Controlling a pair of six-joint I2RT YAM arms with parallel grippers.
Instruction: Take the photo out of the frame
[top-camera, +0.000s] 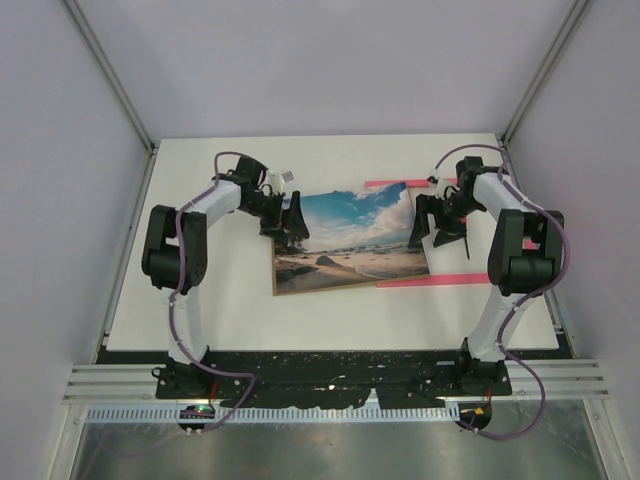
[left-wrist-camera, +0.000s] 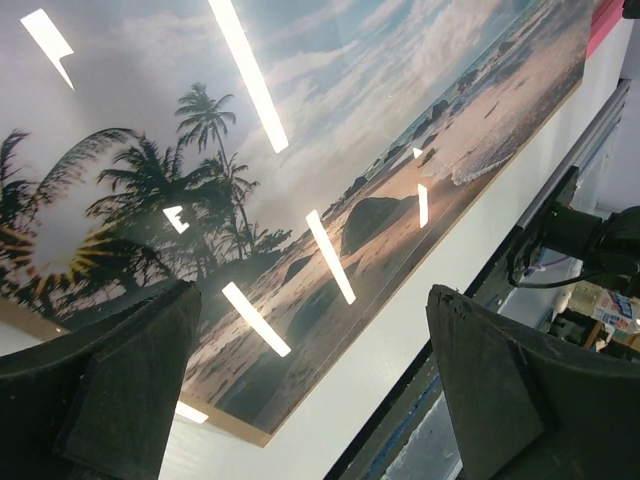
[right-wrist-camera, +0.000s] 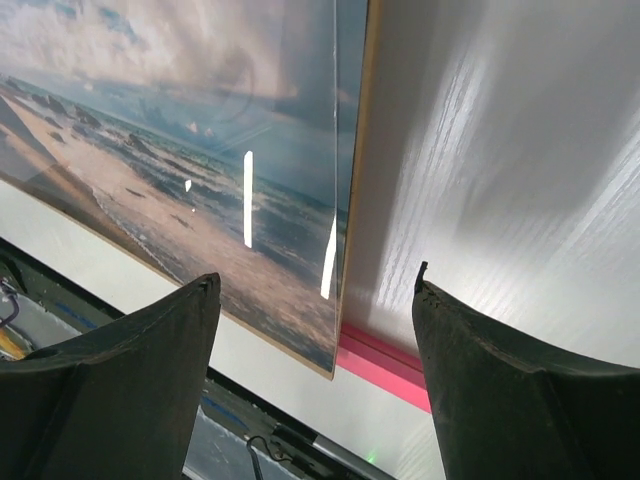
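Note:
A beach photo (top-camera: 350, 235) with sky, sand and palms lies flat, its right part over a pink frame (top-camera: 440, 281). Glare streaks cross its glossy surface in both wrist views, and a thin tan edge (right-wrist-camera: 361, 130) runs along its side. My left gripper (top-camera: 283, 228) stands open above the photo's left end; in the left wrist view nothing is between its fingers. Above the photo's right edge my right gripper (top-camera: 431, 232) is open too, with the photo's lower corner and a pink strip (right-wrist-camera: 385, 368) seen beyond the gap between its fingers.
The white table (top-camera: 200, 310) is bare in front of and left of the photo. A thin dark stick (top-camera: 466, 246) lies inside the pink frame on the right. Grey walls stand at the back and sides.

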